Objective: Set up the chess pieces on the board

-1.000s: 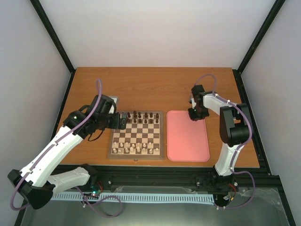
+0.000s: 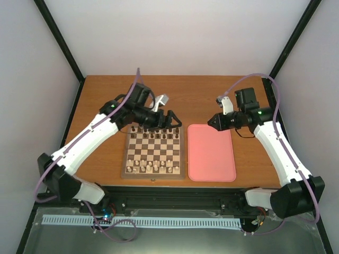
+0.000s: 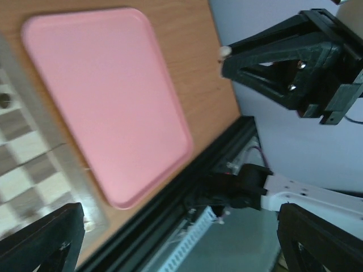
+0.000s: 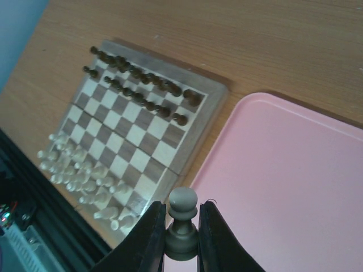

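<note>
The chessboard (image 2: 154,159) holds rows of dark pieces (image 4: 147,79) at the back and pale pieces (image 4: 85,170) at the front. My left gripper (image 2: 175,120) is open above the board's back right. My right gripper is shut on a pale chess piece (image 4: 182,202), held upright over the pink tray's left side as seen from its wrist camera. In the left wrist view, the right gripper shows at upper right, with the pale tip of the piece at its fingers.
The pink tray (image 2: 211,153) lies empty, right of the board. Bare wood (image 2: 190,95) spans the back of the table. The table's front edge drops to a dark rail.
My left arm has swung right and forward over the board, its gripper now open nearer the right one. My right arm has risen and straightened, the gripper staying near the tray's back.
</note>
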